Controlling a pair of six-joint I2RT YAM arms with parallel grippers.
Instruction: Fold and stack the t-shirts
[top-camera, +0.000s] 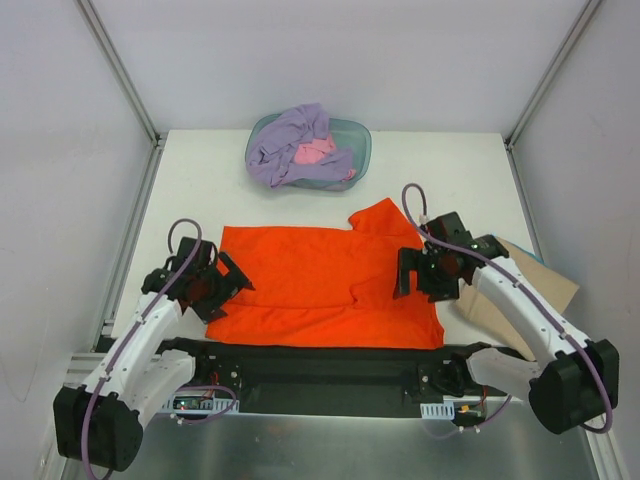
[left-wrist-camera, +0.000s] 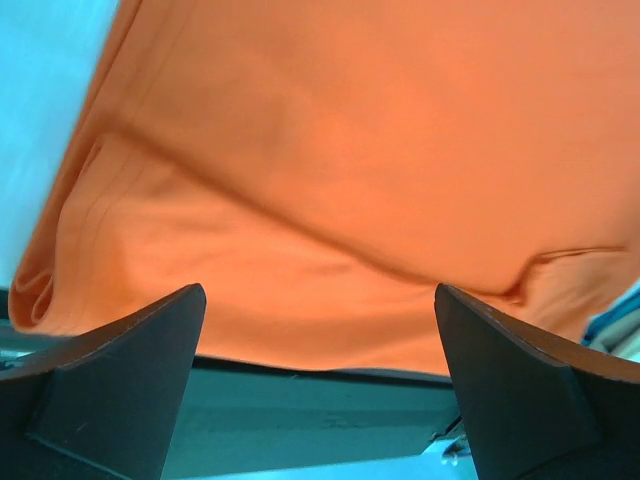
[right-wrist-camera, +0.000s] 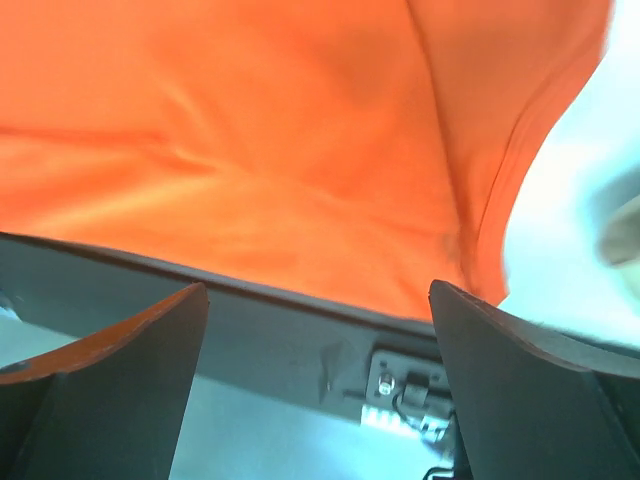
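An orange t-shirt lies spread over the front of the white table, with a fold line across its front part and one sleeve sticking out at the back right. Its front edge lies along the table's front edge. My left gripper is above the shirt's front left corner; in the left wrist view its fingers are wide apart with nothing held. Over the front right part, my right gripper is open too, and the right wrist view shows the cloth beyond its empty fingers.
A teal basket at the back holds purple cloth and pink cloth. Folded cardboard leans at the right side. Bare table shows at the back left and back right.
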